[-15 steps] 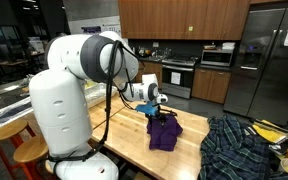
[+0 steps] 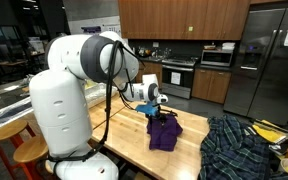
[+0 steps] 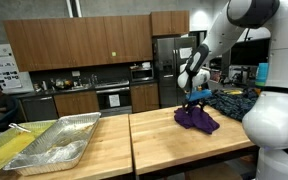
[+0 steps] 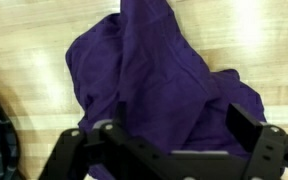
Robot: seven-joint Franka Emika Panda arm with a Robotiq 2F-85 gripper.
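Observation:
A purple cloth (image 2: 165, 133) lies crumpled on the light wooden table, with folds and loose ends spreading several ways. In the wrist view the cloth (image 4: 164, 75) fills the middle, one strip running to the top edge. My gripper points down over it, its fingers wide apart at the lower edge of that view and empty. From the side, the gripper (image 3: 192, 101) hangs just above the cloth (image 3: 196, 118); whether the fingertips touch it I cannot tell.
A dark plaid cloth (image 2: 230, 148) lies bunched to the right of the purple one. Foil trays (image 3: 56, 142) stand at the near left in the second exterior view. Bare tabletop (image 3: 154, 135) lies between. Stools (image 2: 29, 150) stand beside the table.

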